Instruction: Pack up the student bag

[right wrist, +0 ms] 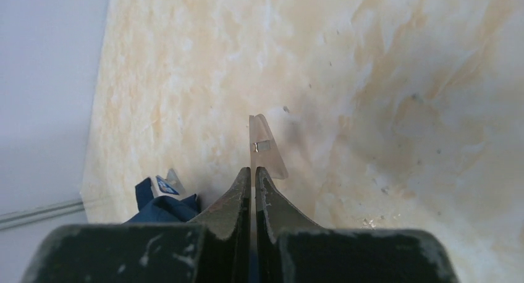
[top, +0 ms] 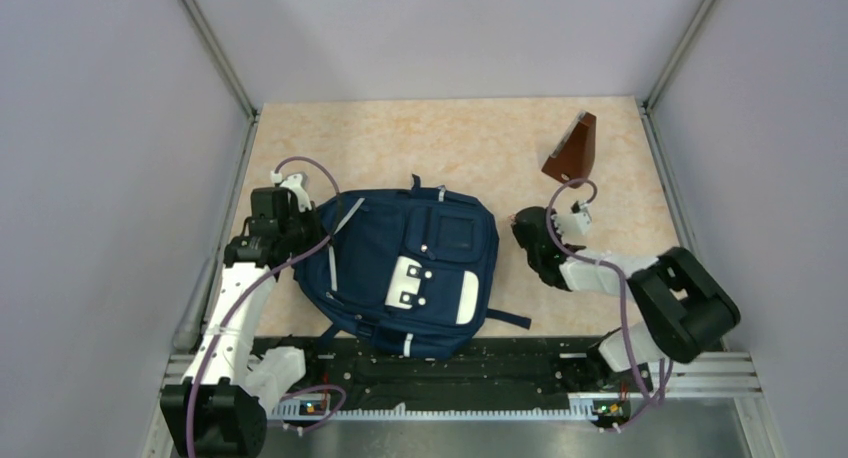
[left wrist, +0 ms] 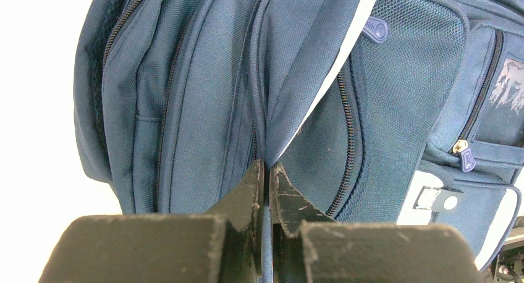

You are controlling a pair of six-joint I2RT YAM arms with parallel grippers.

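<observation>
A navy backpack (top: 390, 228) with white patches lies on the left and middle of the table. At its upper left side my left gripper is shut on the backpack's fabric, pinching a folded edge with white trim (left wrist: 337, 67). To the right of the bag, my right gripper is shut on a small, flat, pale item (right wrist: 267, 148), which sticks out beyond the fingertips. A small shiny patch shows on its face; what it is I cannot tell for sure.
A brown wedge-shaped case (top: 575, 150) stands at the back right. A loose dark strap (top: 510, 319) reaches from the bag's lower right corner. Bare table (top: 400, 138) lies behind the bag and around the brown case.
</observation>
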